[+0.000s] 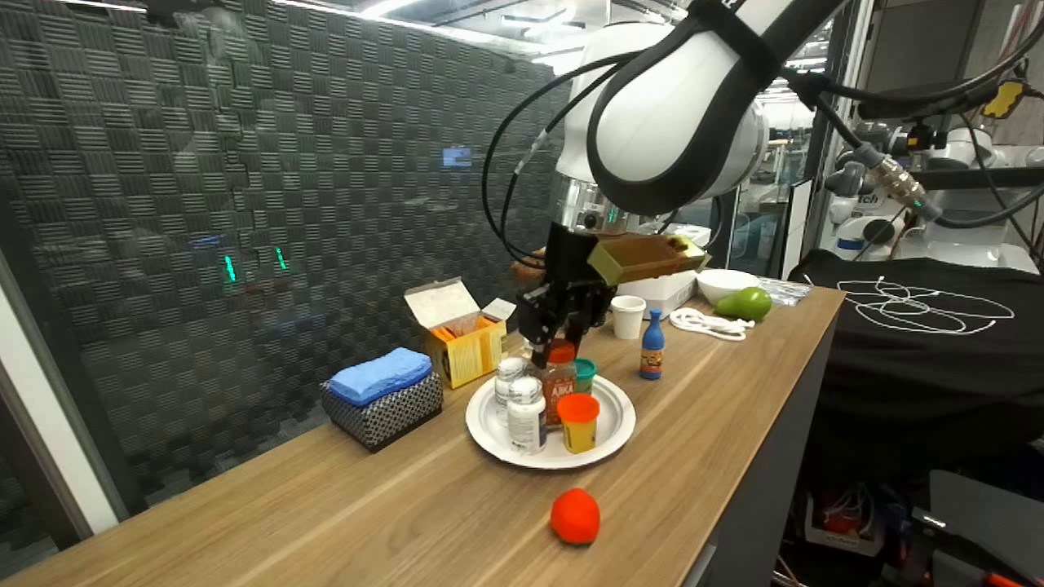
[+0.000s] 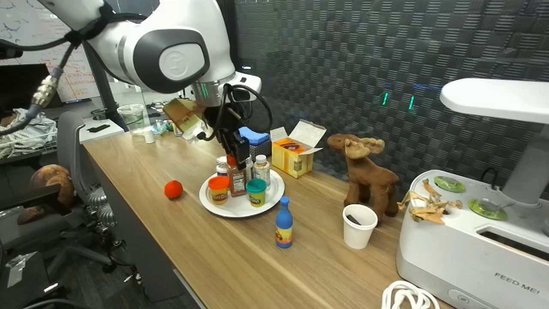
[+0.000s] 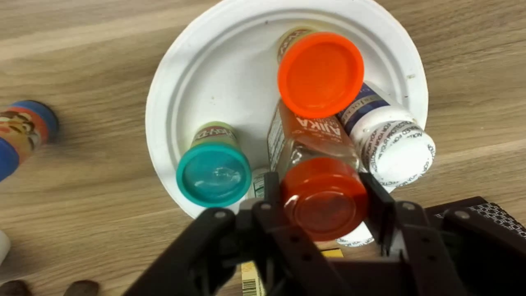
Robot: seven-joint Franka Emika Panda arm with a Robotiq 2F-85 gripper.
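Observation:
My gripper is shut on the red cap of a clear, square-sided spice bottle point(image 3: 318, 130) labelled AJIKA. The bottle is among other containers over the white plate point(image 1: 479, 430); whether its base touches the plate is hidden. An orange-lidded Play-Doh tub point(image 2: 218, 190) is close beside it, toward the plate's near side in exterior view 1. A teal-lidded tub point(image 3: 213, 170) sits apart from the bottle on the other side. One white pill bottle point(image 3: 392, 143) is right against the spice bottle, and further white bottles point(image 2: 261, 170) are partly hidden behind the fingers and the cap.
A red ball point(image 1: 575, 517) lies in front of the plate, and a blue bottle point(image 2: 284, 224) stands off to its side. Behind are a yellow box point(image 1: 467, 347), a blue cloth point(image 1: 379, 376) on a dark box, and a plush moose point(image 2: 368, 175). Bare wood lies left of the ball.

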